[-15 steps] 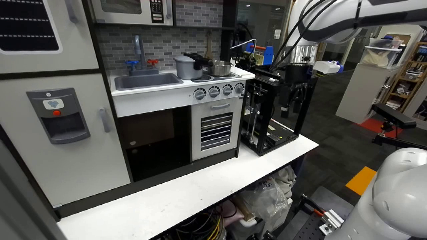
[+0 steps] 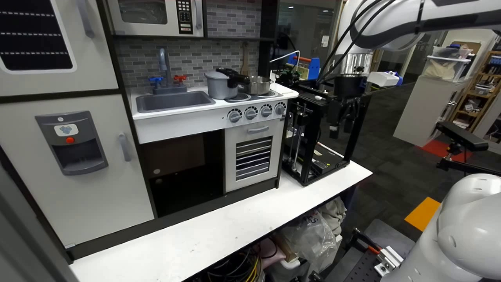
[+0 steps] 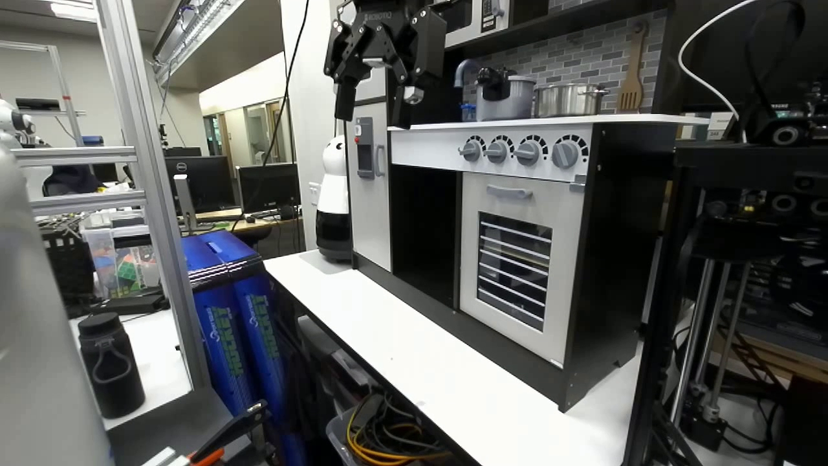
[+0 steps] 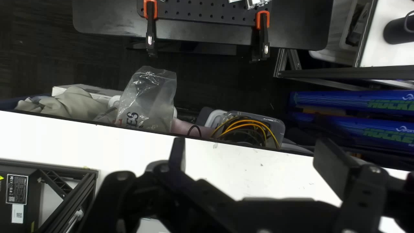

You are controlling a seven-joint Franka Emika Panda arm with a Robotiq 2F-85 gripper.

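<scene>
My gripper (image 2: 341,130) hangs with its fingers pointing down, in front of the black-framed machine (image 2: 304,174) to the right of the toy kitchen. In the wrist view, the open gripper has a wide gap over the white table (image 4: 233,171), and nothing is between the fingers. A grey lidded pot (image 2: 218,88) with a black handle and a small metal pan (image 2: 259,86) stand on the stove top. Below the knobs, the oven door (image 3: 521,194) is shut. The grey sink (image 2: 162,102) looks empty.
The white table (image 2: 202,244) is clear in front of the kitchen. Under its edge are a plastic bag (image 4: 149,97) and a bin of cables (image 4: 248,132). A wooden spatula (image 3: 632,74) hangs at the kitchen's back wall.
The kitchen and table sit slightly lower in exterior view 1 than a second ago, most at the left. My arm and gripper look unmoved.
</scene>
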